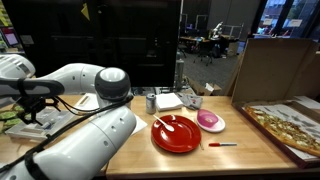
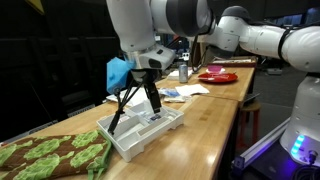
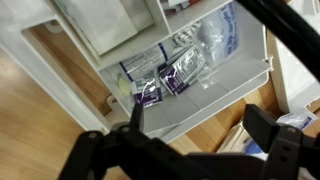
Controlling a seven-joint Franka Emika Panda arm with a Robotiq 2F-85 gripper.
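Observation:
A white box with compartments sits near the table's edge, under the arm in exterior view 2. In the wrist view, small foil and clear packets lie in its long compartment, and a clear bag lies farther along. Above this box hangs my gripper, its dark fingers apart on either side of the lower picture. Nothing shows between them. Parts of the box's near side are hidden by the gripper.
Beside the box is a green-and-brown patterned cloth. A red plate, a pink bowl, a metal can and an open pizza box stand farther along the table. Bare wood lies in front of the plate.

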